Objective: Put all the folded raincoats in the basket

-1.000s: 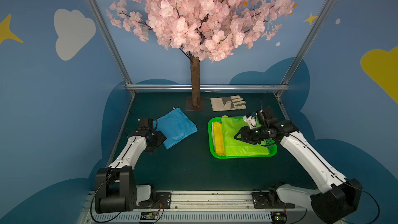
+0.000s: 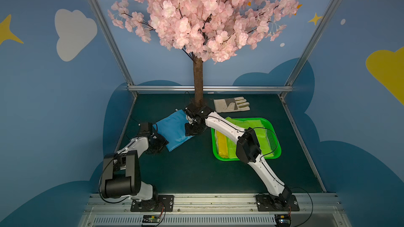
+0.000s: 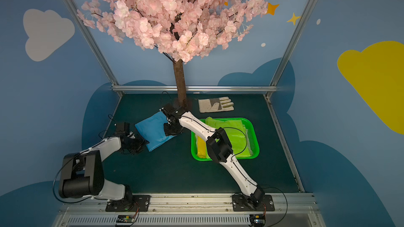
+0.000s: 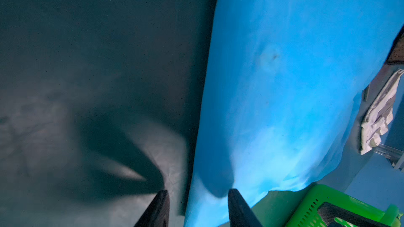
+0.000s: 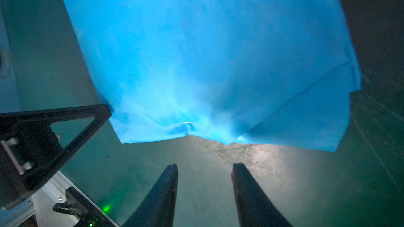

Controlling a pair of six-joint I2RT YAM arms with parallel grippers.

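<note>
The folded blue raincoat (image 2: 173, 128) lies flat on the dark green floor, left of the tree trunk. At its left edge my left gripper is partly open; in the left wrist view one finger is over the floor and the other over the raincoat's edge. My right gripper hangs by the raincoat's right end, its fingers apart. Bare floor shows between them in the right wrist view, just off the raincoat's edge. Right of centre stands the green basket (image 2: 277, 153), holding yellow and lime folded pieces; my right arm covers part of it.
A grey-white glove (image 2: 231, 104) lies behind the basket. The tree trunk (image 2: 198, 79) rises at the back, close to my right gripper. In front of the raincoat and basket the floor (image 2: 185, 172) is clear.
My right arm has swung left from above the basket to the raincoat's right end. The left gripper has barely shifted, though its arm has moved slightly. The raincoat lies in the same place.
</note>
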